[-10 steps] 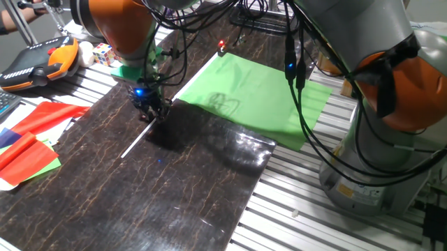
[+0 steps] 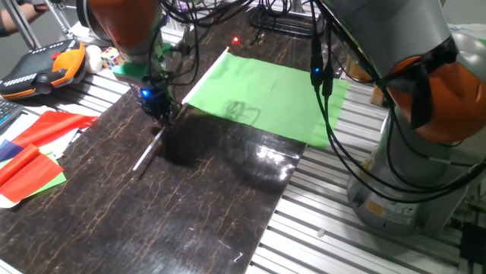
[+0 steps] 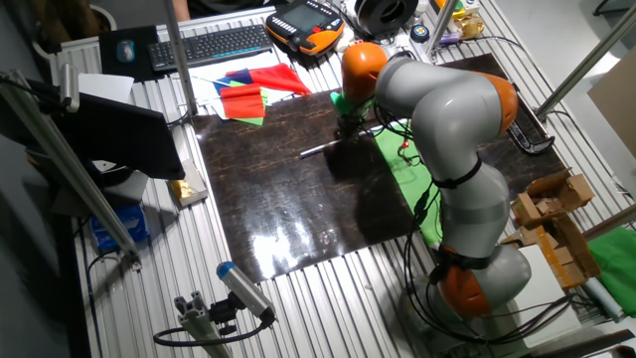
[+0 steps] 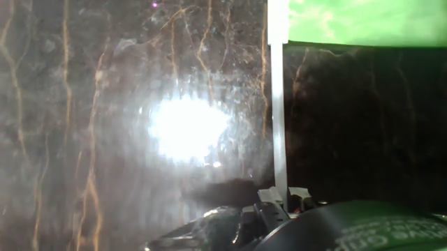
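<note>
A green flag (image 2: 262,95) lies spread over the dark marbled board, its thin white pole (image 2: 149,154) running along its left edge and out past the cloth. Around the bare part of that pole, just below the cloth, my gripper (image 2: 168,118) is shut. In the wrist view the pole (image 4: 279,118) runs down between the pale fingertips of the gripper, and a corner of the green cloth (image 4: 370,21) shows at top right. From the other side, the pole (image 3: 323,149) sticks out beyond my gripper, and the arm hides part of the cloth (image 3: 402,169).
Red, blue and green flags (image 2: 34,164) lie at the left beside the board. An orange-and-black teach pendant (image 2: 45,68) and a puzzle cube (image 2: 112,57) are behind them. Cables hang over the green cloth. The near part of the dark board (image 2: 152,221) is clear.
The green flag and its pole have shifted slightly toward the back left and turned a little, with my gripper staying on the pole. The cloth's right edge has drawn in leftward.
</note>
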